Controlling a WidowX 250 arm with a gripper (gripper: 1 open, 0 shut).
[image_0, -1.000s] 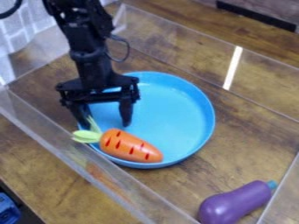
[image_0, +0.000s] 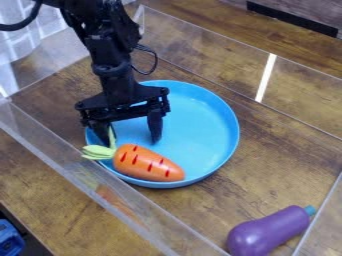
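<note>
My black gripper (image_0: 124, 118) reaches down from the top left into a round blue bowl (image_0: 206, 131), its fingers open and spread over the bowl's left part. An orange toy carrot (image_0: 150, 164) with dark slashes and a pale green top lies in the front of the bowl, just below the fingers. A purple toy eggplant (image_0: 263, 233) lies on the wooden surface at the lower right, outside the bowl.
A clear plastic wall runs diagonally along the lower left, close to the bowl. The wooden floor (image_0: 283, 130) is otherwise bare to the right and behind the bowl. A blue object (image_0: 7, 240) sits in the bottom left corner.
The gripper and arm have shifted slightly since a second ago, and the bowl and carrot sit a little further left. The eggplant looks unmoved.
</note>
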